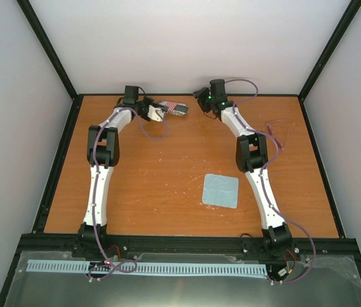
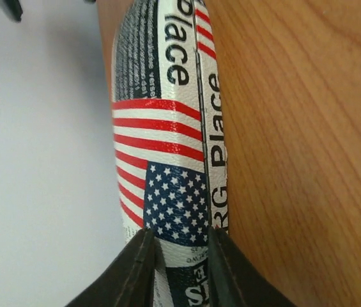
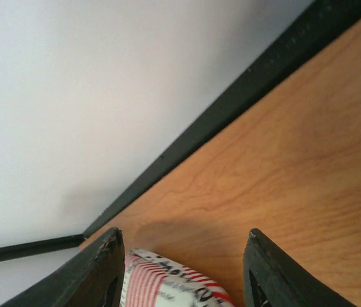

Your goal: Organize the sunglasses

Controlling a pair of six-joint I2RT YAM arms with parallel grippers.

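A flag-printed glasses case (image 1: 172,108) lies near the back middle of the table, filling much of the left wrist view (image 2: 158,131). My left gripper is shut on its end. My right gripper stands open to the right of the case, whose striped end shows low between its fingers in the right wrist view (image 3: 154,288). Pink sunglasses (image 1: 278,144) lie on the right side of the table, partly behind the purple cable in the top view.
A light blue square cloth (image 1: 220,190) lies at front right of centre. The back wall and black frame edge (image 3: 225,121) are close behind the case. The table's middle is clear.
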